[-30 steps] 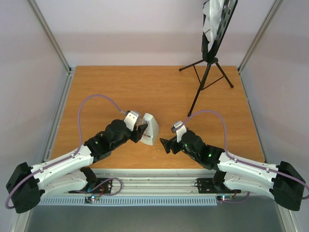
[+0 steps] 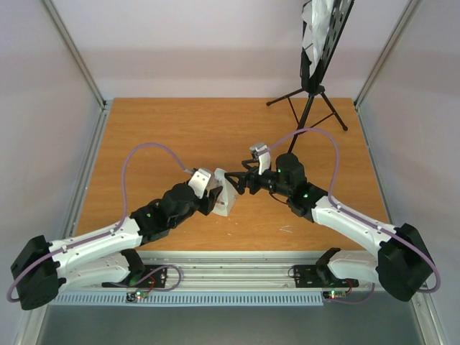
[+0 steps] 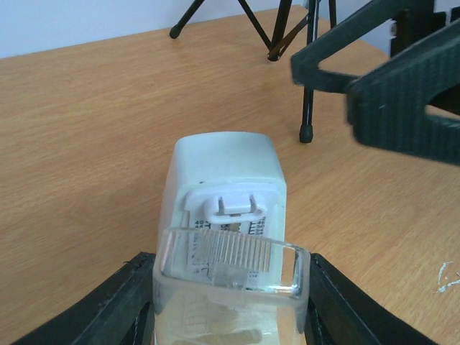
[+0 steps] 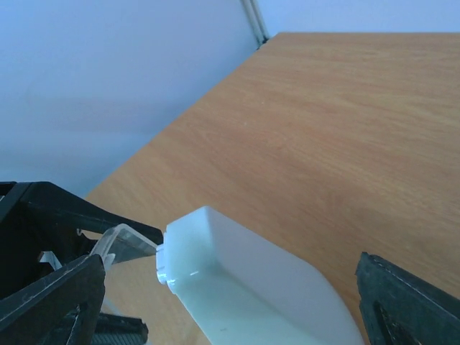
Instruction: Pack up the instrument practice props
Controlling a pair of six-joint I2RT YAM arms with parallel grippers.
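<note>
A white tapered metronome [image 3: 228,154] stands upright on the table, seen at the centre in the top view [image 2: 226,203]. My left gripper [image 2: 215,198] is at its left side, shut on a clear plastic cover [image 3: 230,269]. In the left wrist view that cover is in front of the metronome's marked face; whether they touch low down is hard to tell. On the other side my right gripper [image 2: 239,175] is open, its fingers [image 4: 410,295] spread to either side of the white body with gaps showing. The metronome's lower part is out of the right wrist view.
A black music stand [image 2: 311,90] with white sheets rises at the back right, one leg reaching down near my right gripper. Wide bare table [image 2: 165,129] lies behind and to the left. Small white marks [image 2: 286,229] show at the front right.
My right gripper has moved up and left in the top view, from the right of the metronome to right beside its top, and its fingers now look wider apart. The left arm barely shifted right.
</note>
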